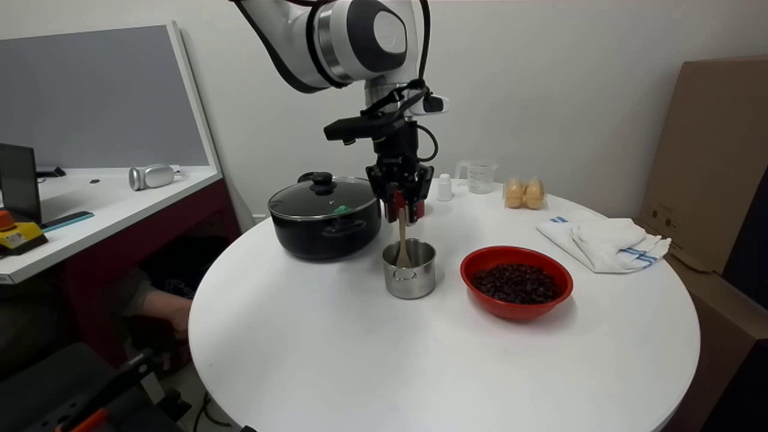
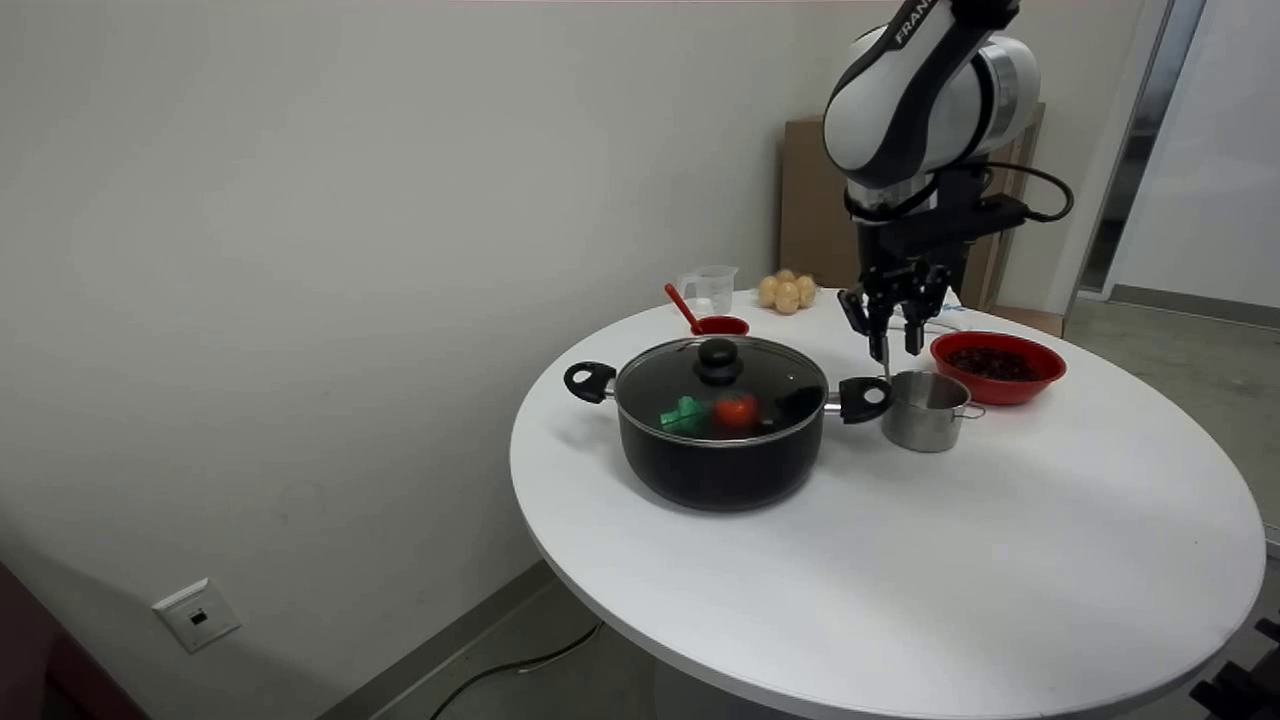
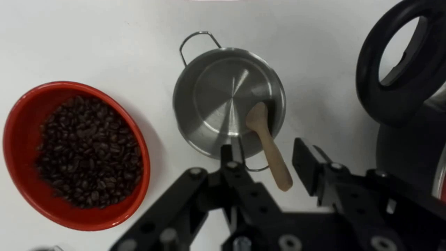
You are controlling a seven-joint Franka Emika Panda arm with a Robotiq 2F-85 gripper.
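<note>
A small steel pot (image 1: 410, 282) stands on the white table with a wooden spoon (image 3: 274, 157) leaning against its inner wall, handle up over the rim. Above that handle is my gripper (image 1: 401, 216), pointing down. In the wrist view one finger (image 3: 228, 157) lies to the left of the spoon handle and the other finger (image 3: 303, 169) to its right, with a gap on both sides. The fingers are part open and do not appear to touch the handle. Apart from the spoon, the pot's inside looks empty.
Right of the pot sits a red bowl (image 1: 516, 308) of dark beans. A lidded black pot (image 2: 720, 468) is close on the other side, one handle (image 2: 866, 400) near the steel pot. Behind are a red mug (image 2: 723, 325) and a measuring cup (image 1: 480, 176). The table's front is clear.
</note>
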